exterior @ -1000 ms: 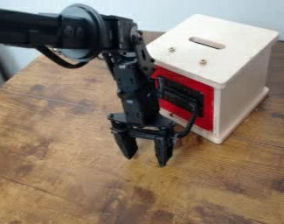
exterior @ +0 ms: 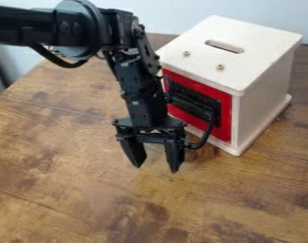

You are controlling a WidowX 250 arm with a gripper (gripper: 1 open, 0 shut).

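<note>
My black gripper (exterior: 154, 159) points down over the wooden tabletop, just in front and left of a pale wooden box (exterior: 258, 85). Its two fingers stand apart with nothing visible between them. The box has a slot (exterior: 225, 46) in its top, two small round fittings below that, and a red front panel (exterior: 217, 95) with a dark part on it, partly hidden behind my arm and cable.
The dark-veined wooden table (exterior: 67, 190) is bare to the left and in front of the gripper. A pale wall lies beyond the table's back edge at upper left.
The arm and gripper have shifted slightly. The box has not moved.
</note>
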